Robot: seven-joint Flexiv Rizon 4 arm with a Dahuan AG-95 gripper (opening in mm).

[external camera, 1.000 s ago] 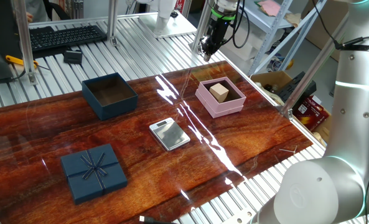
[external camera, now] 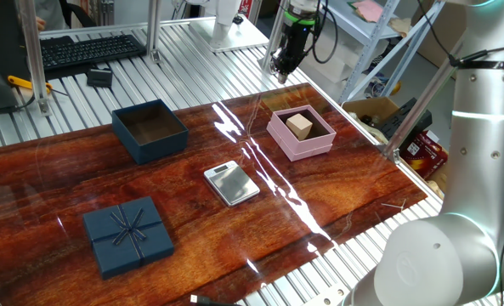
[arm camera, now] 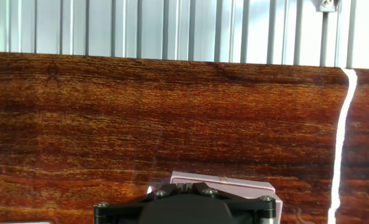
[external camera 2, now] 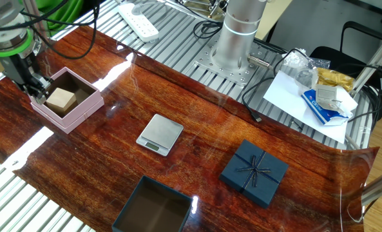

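A pale wooden block [external camera: 299,127] rests inside the open pink box [external camera: 311,151] at the table's far right. My gripper [external camera: 280,75] hangs above and behind that box, apart from the block. In exterior view 2 it appears over the left side of the pink box [external camera 2: 81,116], close to the block [external camera 2: 61,100] in the picture. The wrist view has the gripper shut, its fingertips together and nothing visible between them. Part of the pink box [arm camera: 234,185] shows behind it; the block is hidden there.
A silver scale [external camera: 231,183] lies mid-table. An open dark blue box [external camera: 150,132] stands behind it to the left, and a blue ribboned lid [external camera: 128,237] lies in front. Bare wood-patterned surface separates them. A power strip [external camera 2: 138,23] sits on the slatted frame.
My arm and gripper have shifted slightly left in exterior view 1 over the last second. Block, boxes, lid and scale have stayed put.
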